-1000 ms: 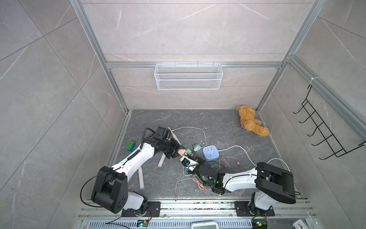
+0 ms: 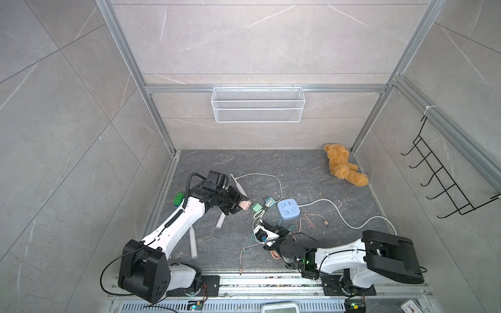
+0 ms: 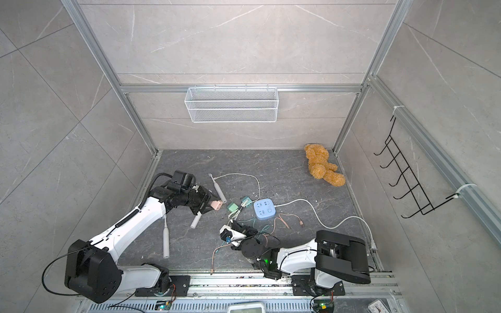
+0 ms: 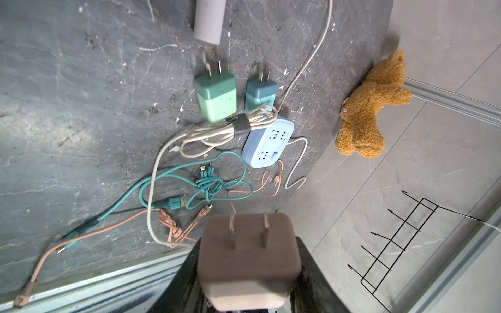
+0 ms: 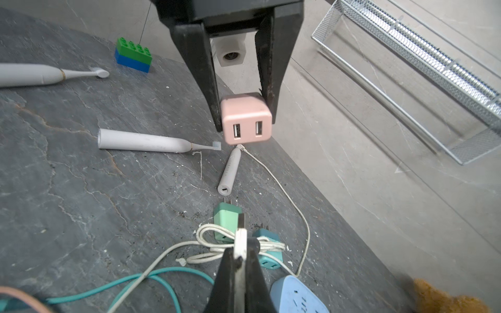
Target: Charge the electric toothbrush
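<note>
My left gripper (image 2: 240,205) is shut on a pink charger block (image 5: 246,119), held above the table. Two USB slots face the right wrist camera, and its two metal prongs show in the left wrist view. Below and apart from it in the right wrist view, my right gripper is shut on a slim white USB plug (image 5: 240,242), seen edge-on. The white cable (image 4: 152,200) leads from a strapped bundle toward my right gripper. A toothbrush handle (image 5: 230,171) lies with a white cable at its far end. The blue power strip (image 2: 288,208) has bare sockets.
Green (image 4: 216,99) and teal (image 4: 260,94) chargers lie beside the bundle. Teal (image 4: 177,166) and pink (image 4: 122,221) cables tangle nearby. Two more toothbrushes (image 5: 146,141) lie left. A teddy bear (image 2: 344,166) sits at the back right; the back middle floor is clear.
The grippers have moved apart: my left gripper went left with the pink charger, and my right gripper drew toward the front edge and slightly right. The power strip stayed put.
</note>
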